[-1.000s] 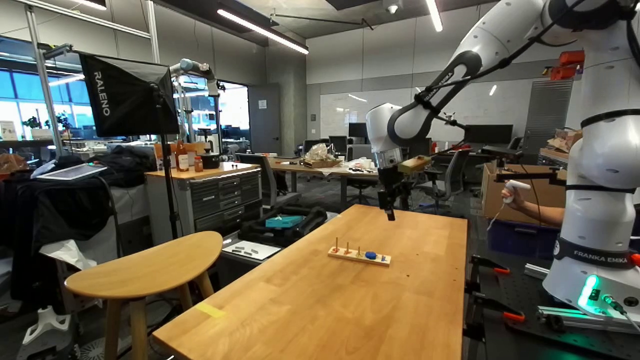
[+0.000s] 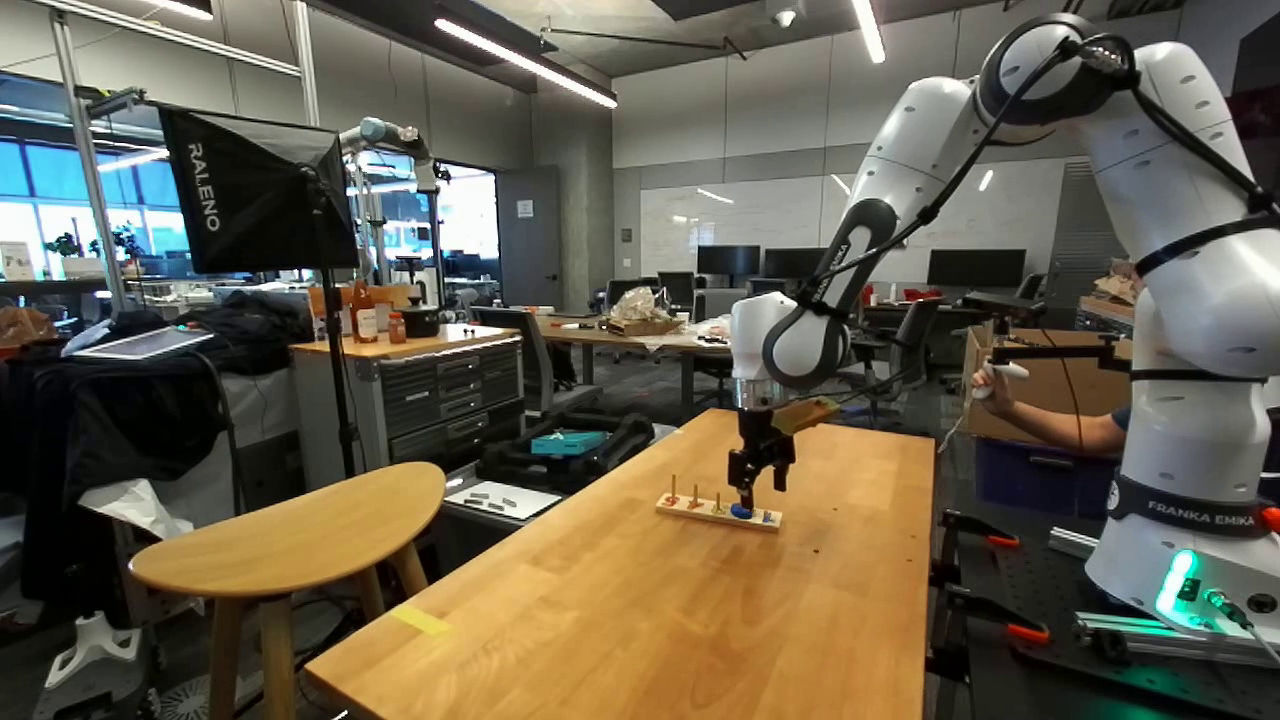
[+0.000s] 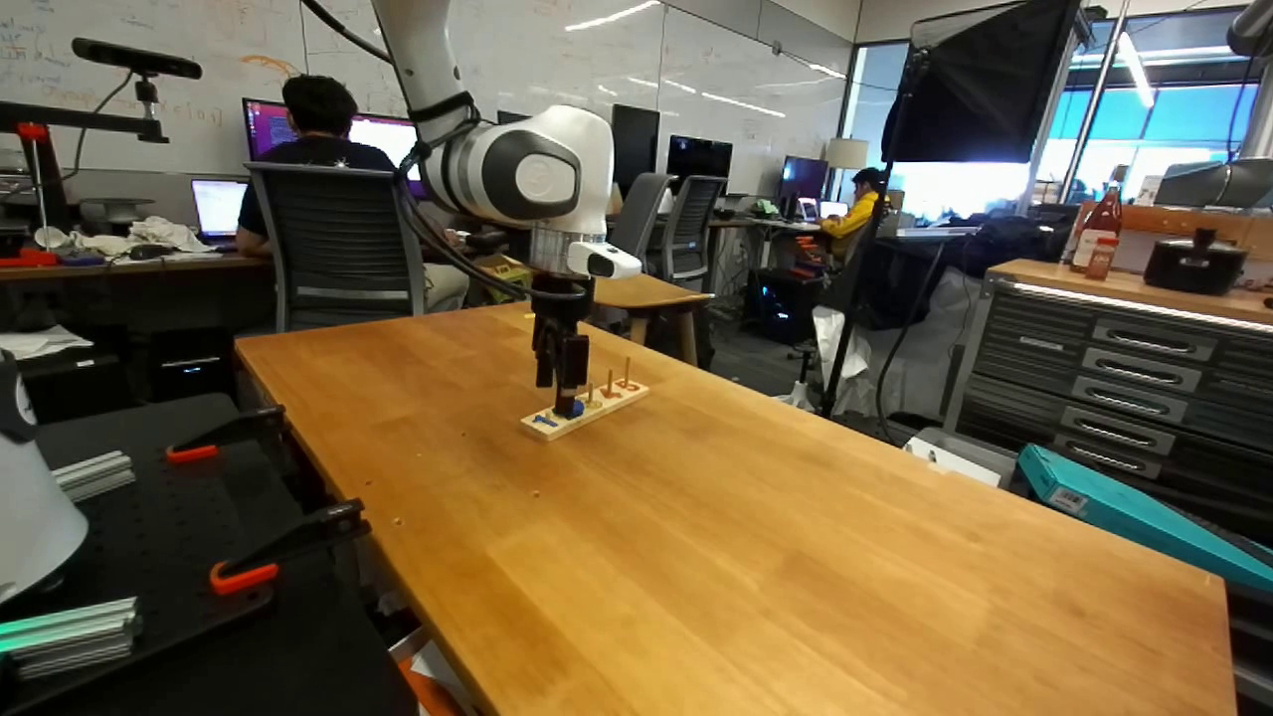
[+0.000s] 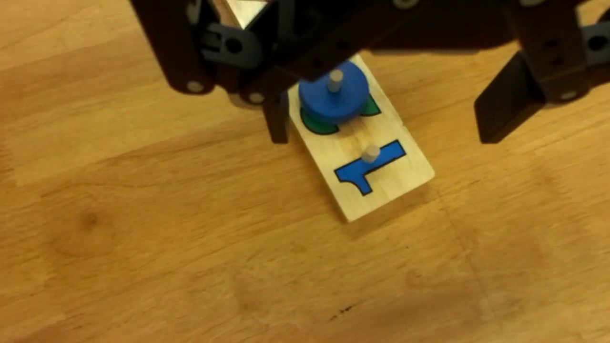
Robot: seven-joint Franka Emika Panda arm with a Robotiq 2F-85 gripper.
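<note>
On the table lies a narrow wooden peg board point(image 2: 690, 509) with numerals printed beside its pegs. A blue disc point(image 4: 334, 94) sits around the peg at the green numeral, with that peg's tip poking through it. Beside it, the short peg point(image 4: 370, 153) at the blue "1" is bare. Above the disc end of the board, my gripper stands wide open with nothing held. In the wrist view the left finger point(image 4: 278, 117) is close to the disc's left side, the right one well off over bare table. Whether a finger touches the disc I cannot tell.
The wooden table point(image 3: 776, 537) is otherwise clear around the board. Taller bare pegs point(image 3: 627, 370) rise at the board's other end. Black clamps with orange tips point(image 2: 1026, 632) sit on the black plate by the robot's base.
From above the far part of the table, my gripper has come down and nearer to the blue disc end of the board. The board and disc look unmoved.
</note>
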